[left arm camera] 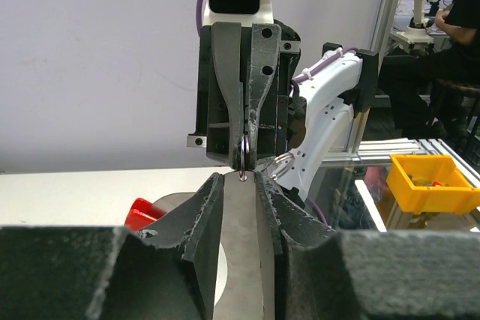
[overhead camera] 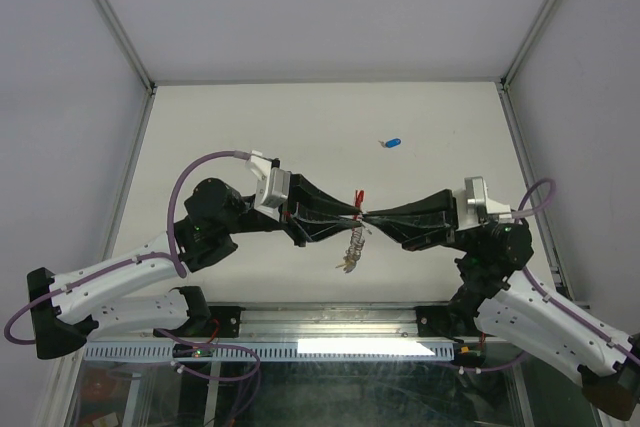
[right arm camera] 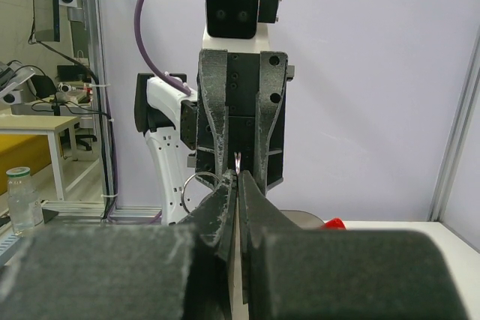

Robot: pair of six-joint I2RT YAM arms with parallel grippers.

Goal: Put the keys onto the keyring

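Near the middle of the top view, the keys and rings (overhead camera: 354, 247) hang in a dangling bunch where my two grippers meet tip to tip, with a red piece (overhead camera: 359, 197) just above. My left gripper is open slightly, its fingertips close around the metal ring's edge. My right gripper is shut at the ring (right arm camera: 187, 192), which shows as a thin metal loop beside its fingertips. Much of the bunch is hidden behind the fingers in both wrist views.
A small blue object (overhead camera: 393, 142) lies toward the back right of the white table. The table around the grippers is otherwise clear. A yellow bin (left arm camera: 409, 189) shows beyond the table in the left wrist view.
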